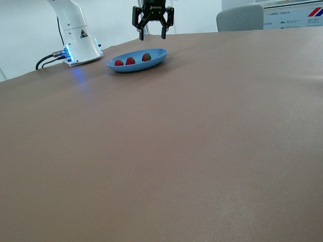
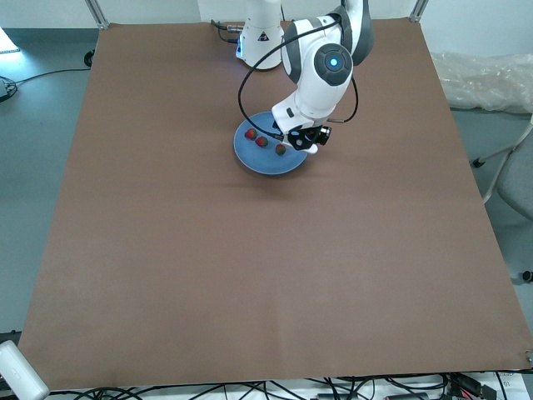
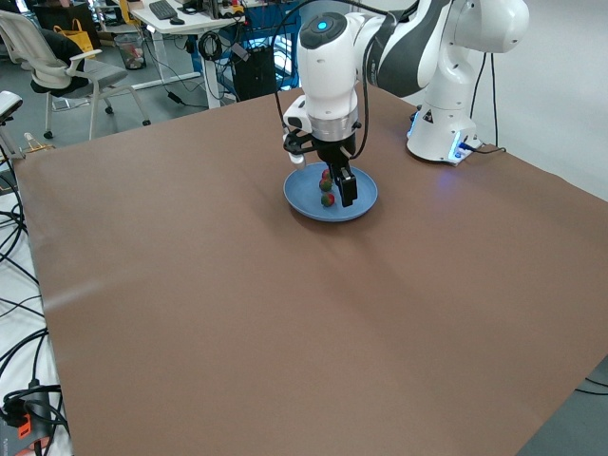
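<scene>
A round blue plate [image 2: 262, 161] with three strawberries [image 1: 130, 61] sits near the robot's base, seen in all three views. In the top view the black gripper [image 1: 152, 37] hangs open above the plate, fingers pointing down and apart, with nothing visible between them. In the right view the gripper [image 3: 343, 198] is over the plate, partly hiding the berries.
The brown table [image 2: 266, 267] is otherwise bare. The arm's white base [image 1: 81, 50] stands behind the plate with cables. Equipment and cables [image 3: 28, 408] run beyond the table's edge, and chairs stand off the table.
</scene>
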